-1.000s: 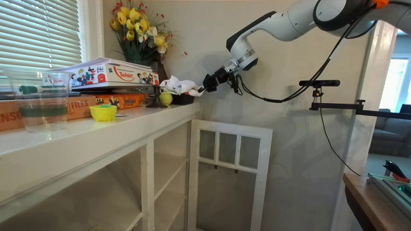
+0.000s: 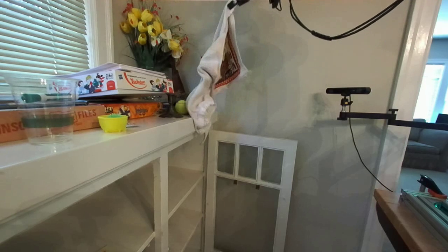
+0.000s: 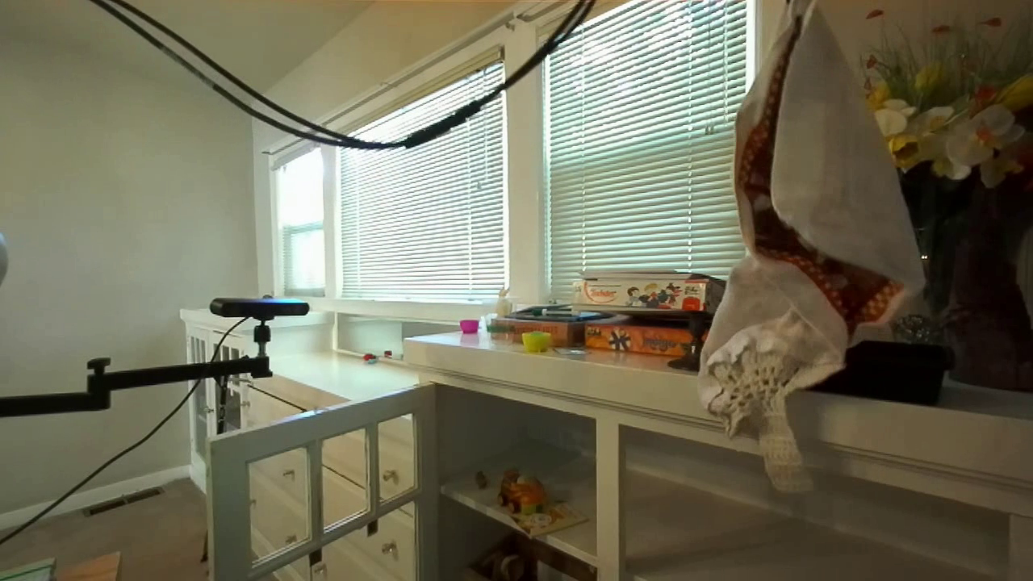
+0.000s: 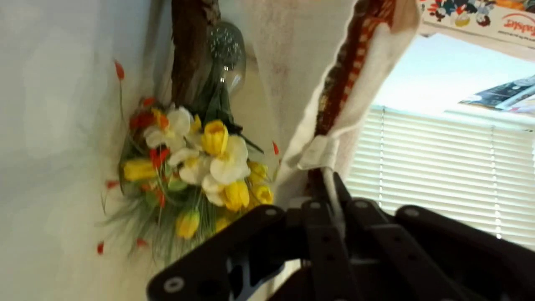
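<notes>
A white cloth (image 2: 210,67) with a dark red patterned band hangs from my gripper (image 2: 236,3) at the top of exterior view 1. The fingers are shut on the cloth's upper end; in the wrist view a fold of the cloth (image 4: 317,153) runs in between the black fingers. In exterior view 2 the cloth (image 3: 842,165) drapes down past the counter's front edge, its lacy lower end lowest, and my gripper is out of frame there. Behind it a black box (image 3: 896,373) stands on the counter, partly covered by the cloth.
The white counter (image 2: 138,140) holds game boxes (image 2: 138,82), a yellow bowl (image 2: 112,123), a clear cup (image 2: 46,113) and a green ball (image 2: 181,107). A flower vase (image 4: 193,155) is close beside the cloth. Below, the cabinet door (image 2: 289,176) stands open. A camera on an arm (image 2: 348,90) is at right.
My gripper has risen from the counter's far end, lifting the cloth out of its heap in the black box. Most of the arm has left the top of exterior view 1.
</notes>
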